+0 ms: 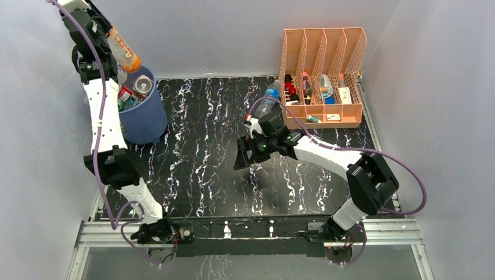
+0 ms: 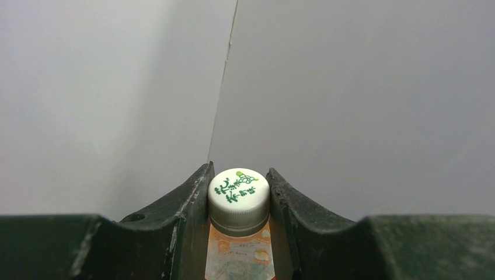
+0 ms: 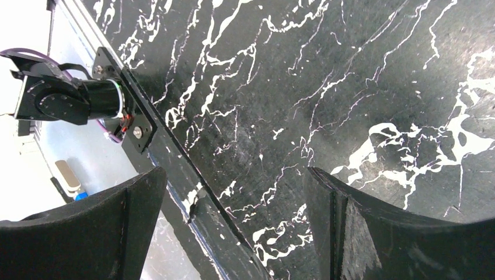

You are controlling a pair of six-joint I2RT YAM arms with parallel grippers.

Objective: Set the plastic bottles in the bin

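Observation:
An orange-labelled plastic bottle [image 1: 123,49] hangs over the blue bin [image 1: 146,119] in the top view. My left gripper is shut on it at the white cap [image 2: 238,199]. The bin holds cans and bottles. My right gripper [image 1: 244,150] is over the middle-right of the table, open, with only marble surface between its fingers in the right wrist view. A clear bottle with blue label [image 1: 269,93] lies behind the right gripper, beside the organiser, partly hidden.
A peach organiser [image 1: 323,44] with small items stands at the back right. Grey walls surround the black marble table [image 1: 204,186]. The middle and front of the table are clear.

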